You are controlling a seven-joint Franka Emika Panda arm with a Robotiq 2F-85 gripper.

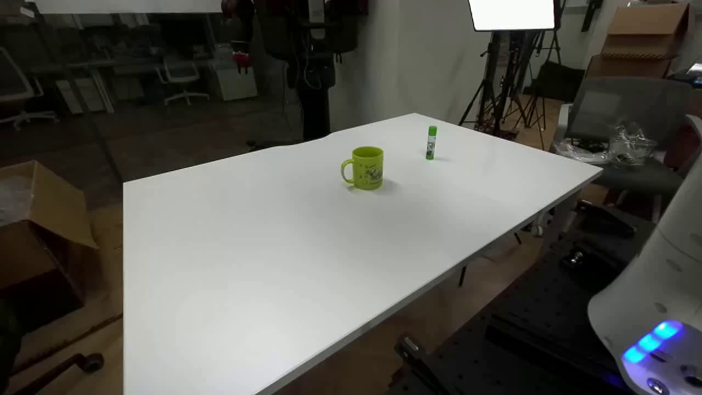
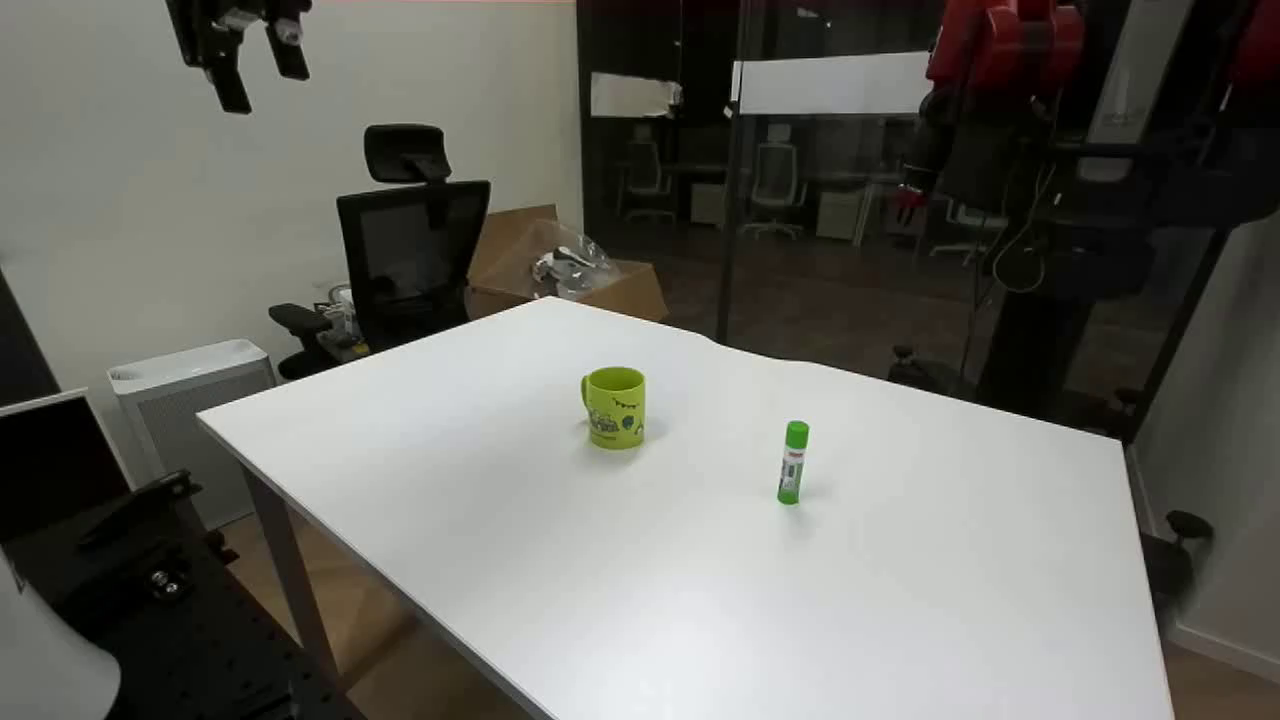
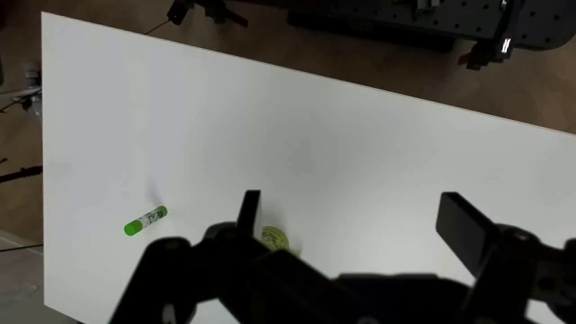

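Observation:
A yellow-green mug with a printed picture stands upright near the middle of the white table. Some way from it, a green glue stick with a white label stands on its end. Exterior view 2 has the same mug left of the glue stick. My gripper is open high above the table, its fingers wide apart and only bare tabletop and part of the mug visible between them. In the wrist view the mug is mostly hidden behind one finger, while the glue stick lies clear to the left.
The rest of the tabletop is bare. Beside the table's edge is a dark perforated base, across a gap. Cardboard boxes, a grey chair and tripods stand off the table.

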